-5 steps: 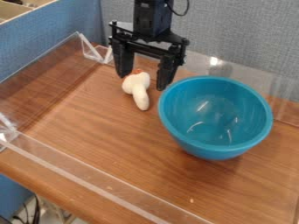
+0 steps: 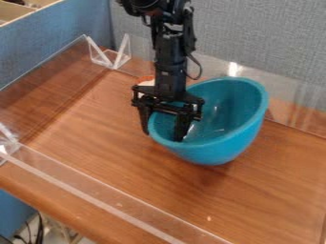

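Note:
My black gripper (image 2: pixel 173 114) is low at the left rim of a teal bowl (image 2: pixel 224 132), its fingers reaching down over the rim and partly into the bowl. Whether they are touching or closed on the rim is hard to tell. The bowl stands on the wooden table (image 2: pixel 114 181), slightly tilted in appearance. Behind the gripper, a small pale and orange object shows only at its edge, mostly hidden.
Clear plastic edging runs along the table's front and back, with white brackets (image 2: pixel 109 54) at the back left and at the left edge. A blue padded wall (image 2: pixel 38 48) borders the left. The front table is clear.
My gripper has come down onto the bowl's left side, and the bowl has shifted left and back. The pale and orange object behind is now mostly hidden.

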